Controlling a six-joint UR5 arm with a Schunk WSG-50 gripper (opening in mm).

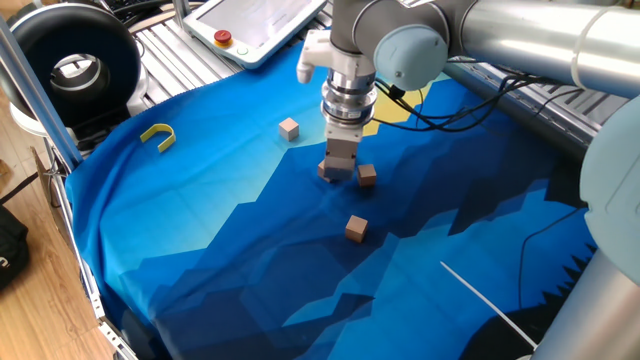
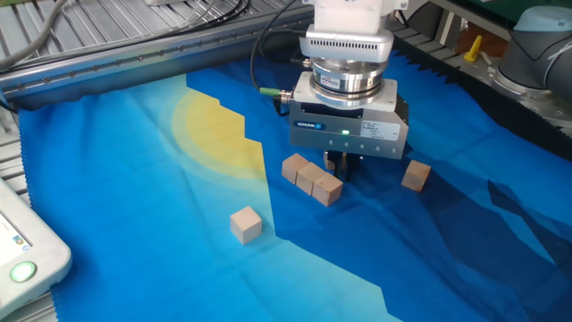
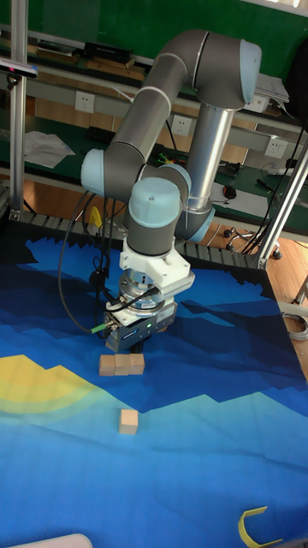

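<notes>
Three small wooden cubes stand side by side in a row (image 2: 311, 179) on the blue cloth. My gripper (image 2: 342, 168) points down just behind this row in exterior view 2, its dark fingers low near the cloth. A bit of wood colour shows beside the fingers there, but whether it lies between them is unclear. In exterior view 1 the gripper body hides the middle of the row. One pale cube (image 2: 246, 225) lies apart, on the light blue part. Another loose cube (image 2: 416, 175) sits on the dark blue, on the other side of the gripper; exterior view 1 shows this cube (image 1: 356, 229) too.
A yellow curved piece (image 1: 158, 136) lies near the cloth's edge. The teach pendant (image 1: 255, 28) with its red button rests beyond the cloth. A thin white rod (image 1: 488, 304) is near the arm's base. Much of the cloth is bare.
</notes>
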